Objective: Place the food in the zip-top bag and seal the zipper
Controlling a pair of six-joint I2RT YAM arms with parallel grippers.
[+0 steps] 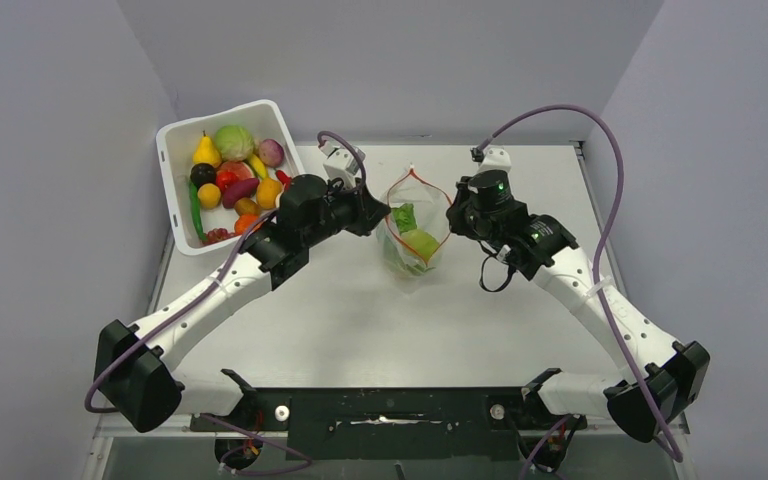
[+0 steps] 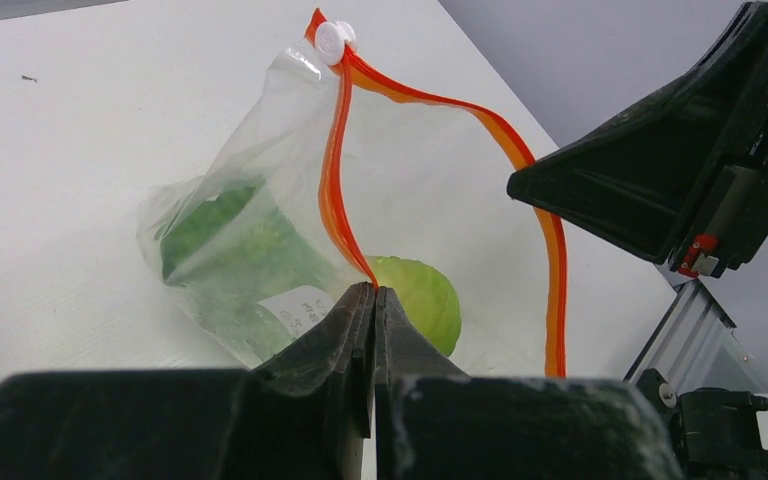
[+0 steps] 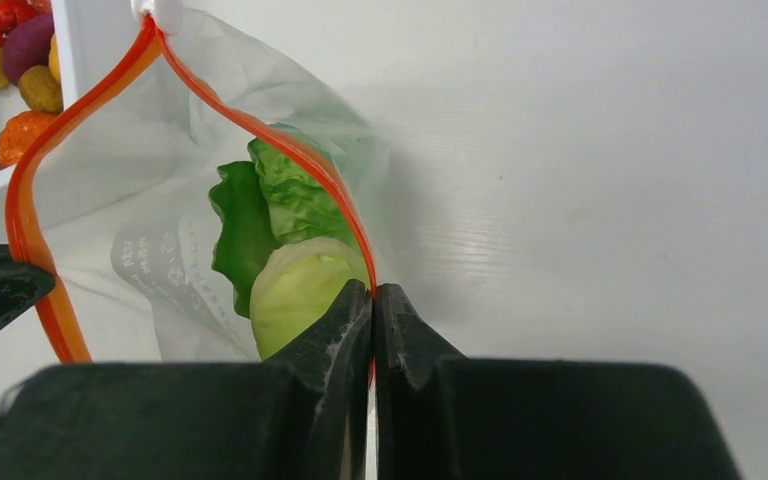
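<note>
The zip top bag (image 1: 412, 255) stands between my grippers, its orange-edged mouth open, with leafy greens (image 3: 290, 185) and a pale green piece (image 3: 295, 295) inside. A white slider (image 2: 334, 42) sits at one end of the zipper. My left gripper is shut on one orange edge of the bag's mouth. My right gripper is shut on the opposite edge, seen in the right wrist view.
A white bin (image 1: 165, 170) of fruit and vegetables stands at the back left. The table (image 1: 360, 330) is clear in front of the bag and to its right.
</note>
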